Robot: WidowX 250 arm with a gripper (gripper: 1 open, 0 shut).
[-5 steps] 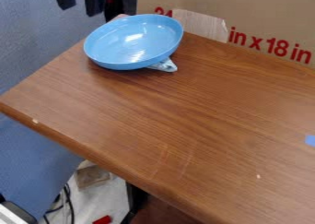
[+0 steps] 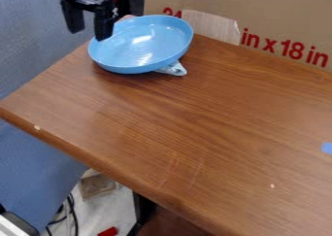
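Note:
A light blue oval dish [image 2: 140, 46] sits near the back left corner of the wooden table, with a pale printed item [image 2: 174, 69] partly under its right front. My black gripper [image 2: 89, 19] hangs at the top left, just beyond the dish's left rim, with its fingers apart and nothing visible between them. Whether it touches the rim I cannot tell.
A cardboard box [image 2: 266, 12] with red lettering stands behind the table. The table's front and right are clear apart from a small blue patch [image 2: 325, 147] at the right edge. Cables lie on the floor below left.
My gripper has come down and slightly to the right from the top edge of the view, toward the dish's left side. The dish has not moved.

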